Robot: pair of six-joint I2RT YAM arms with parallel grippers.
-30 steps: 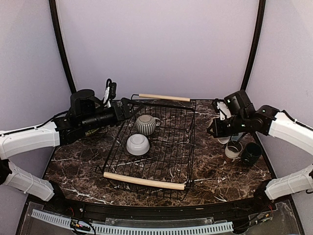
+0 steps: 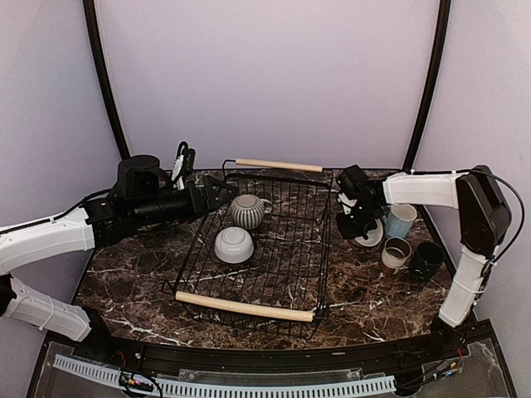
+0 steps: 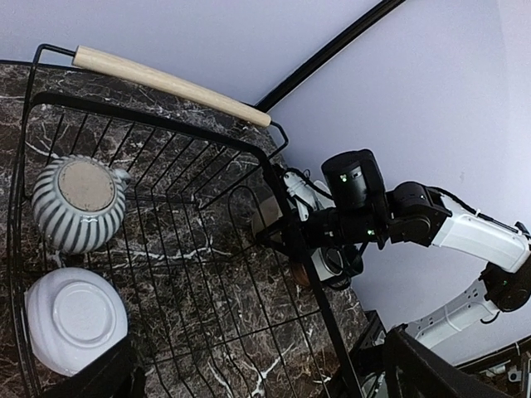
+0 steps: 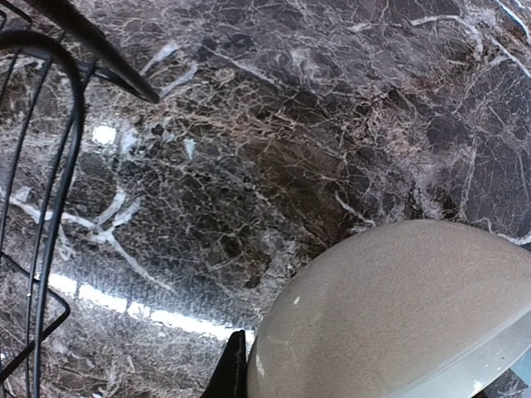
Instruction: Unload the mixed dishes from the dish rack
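Note:
Upside down inside the dish rack point(image 2: 322, 249) rest a striped cup point(image 2: 248, 217) and, in front of it, a white bowl point(image 2: 234, 245). Over the rack's left side, close to the striped cup, my left gripper point(image 2: 217, 196) stands open and empty; both dishes also show in the left wrist view. Right of the rack, my right gripper point(image 2: 357, 225) is shut on a pale dish point(image 4: 390, 307), low over the counter. This dish fills the lower right of the right wrist view and hides most of the fingers point(image 4: 231, 369). Whether it touches the counter I cannot tell.
A light blue cup point(image 2: 401, 221), a pale mug point(image 2: 396, 252) and a dark mug point(image 2: 426, 260) stand close together at the right. Wooden handles point(image 2: 243, 307) cap the rack's ends. The counter at front right point(image 2: 365, 298) is bare.
My right gripper has shifted left and slightly down, nearer the rack, and its arm's angle has changed. More of the blue cup shows now. The left arm and the racked dishes look nearly still.

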